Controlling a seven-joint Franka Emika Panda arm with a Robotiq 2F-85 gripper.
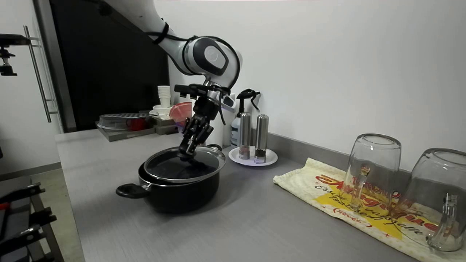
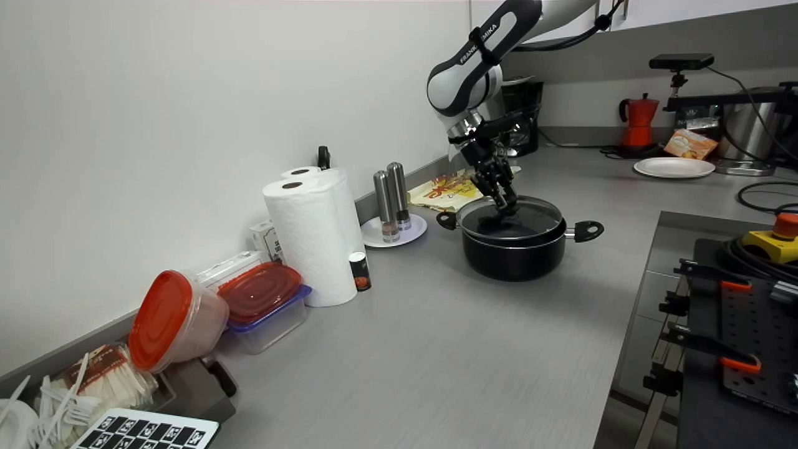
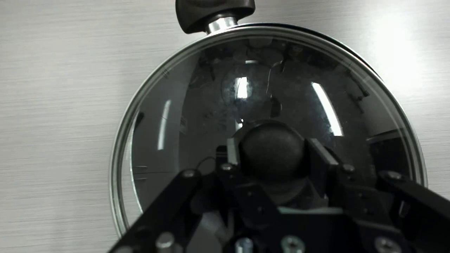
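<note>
A glass lid with a metal rim hangs tilted over the black pot, very close to its rim and shifted toward the back. On the near left side in exterior view 1, a dark gap shows between lid and pot rim. My gripper is shut on the lid's round black knob, which sits between its two fingers. From exterior view 2, the gripper comes down onto the lid from above. Whether lid and pot touch at the back, I cannot tell.
A white plate with two steel grinders stands behind the pot by the wall. Paper towels and plastic containers line the wall. Two glass mugs rest upside down on a cloth. The front counter is clear.
</note>
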